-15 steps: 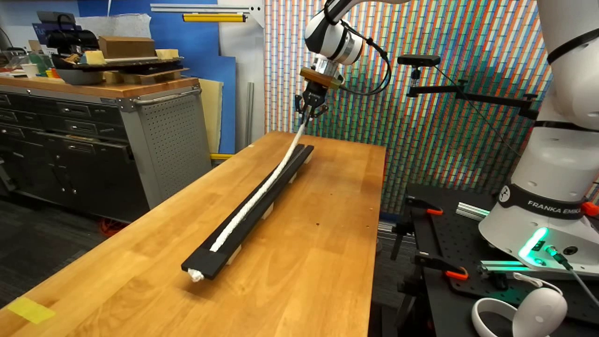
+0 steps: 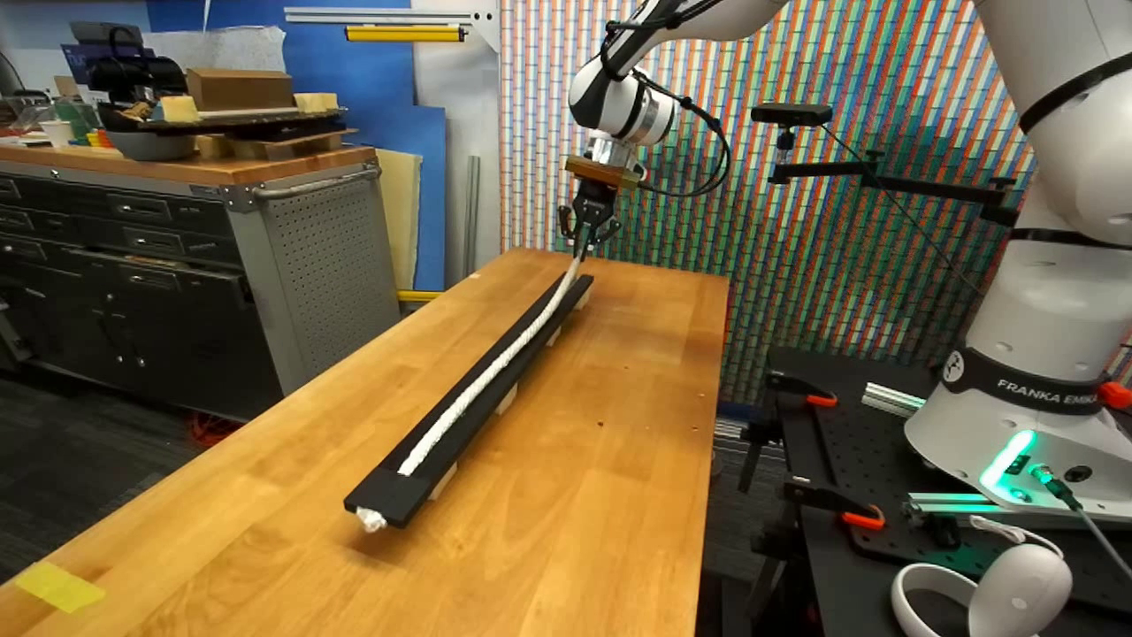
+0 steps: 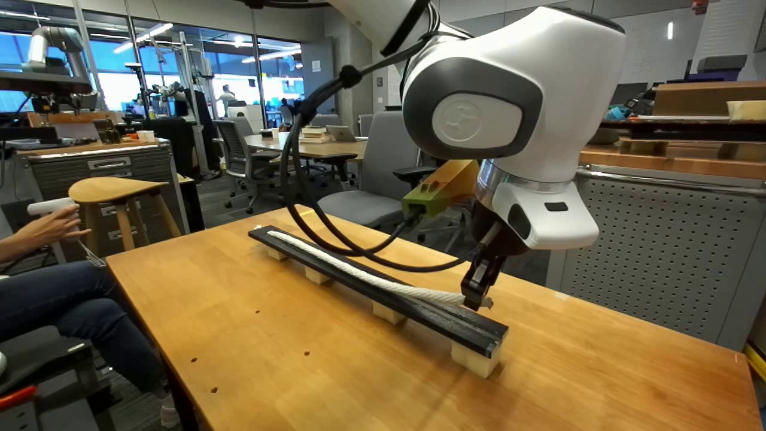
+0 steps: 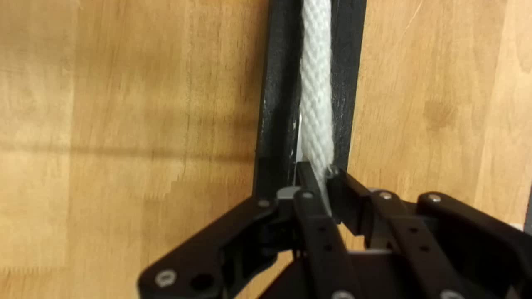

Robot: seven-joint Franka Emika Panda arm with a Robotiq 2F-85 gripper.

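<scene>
A white rope (image 2: 478, 384) runs lengthwise along a long black grooved board (image 2: 373, 490). Its near stretch lies along the board, and a knotted end (image 2: 371, 519) pokes out beneath the board's near end. Toward the far end the rope rises off the board to my gripper (image 2: 583, 246), which is shut on it. In the second exterior view the gripper (image 3: 477, 301) holds the rope (image 3: 402, 288) low over the board (image 3: 477, 330), short of its end. From the wrist, the rope (image 4: 316, 94) passes between the fingers; the groove shows beside it.
Pale wooden blocks (image 3: 475, 359) raise the board above the wooden table (image 2: 594, 467). Bare tabletop lies on both sides. Yellow tape (image 2: 58, 586) marks the near left corner. A seated person (image 3: 54, 301) is beside the table, hand over a white controller.
My gripper has come down toward the board with the rope still held. More of the rope now lies along the board, and its raised part is shorter and lower.
</scene>
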